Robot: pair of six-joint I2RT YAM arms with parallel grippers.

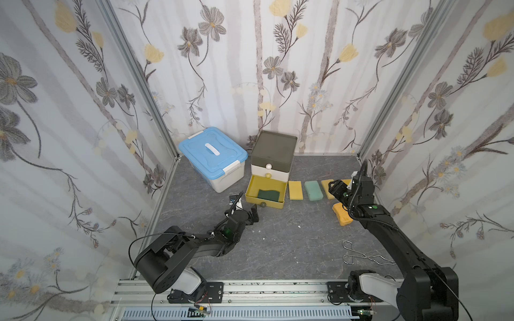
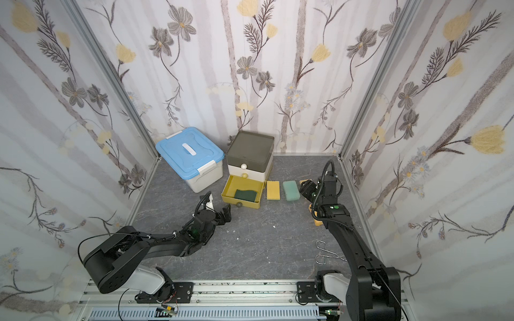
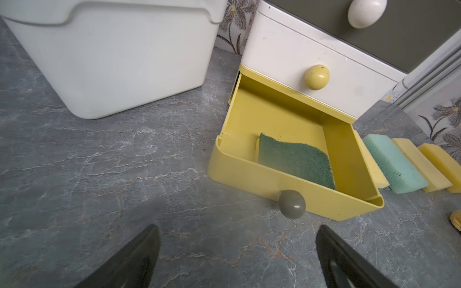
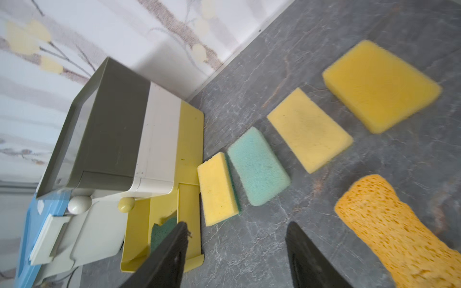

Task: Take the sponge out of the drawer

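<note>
A dark green sponge [image 3: 295, 158] lies in the pulled-out yellow drawer [image 3: 245, 180] below the drawer unit [image 1: 273, 147]. My left gripper is open in front of the drawer, to its left side, nothing between its blurred fingers; it shows in both top views too. My right gripper is open, raised over the right side near the loose sponges, to the right of the drawer, with nothing held.
Several loose sponges, yellow [image 1: 295, 190], teal [image 1: 313, 190] and orange [image 4: 393, 225], lie right of the drawer. A blue-lidded box [image 1: 212, 152] stands at back left. Metal tongs [image 1: 353, 255] lie front right. The front middle is clear.
</note>
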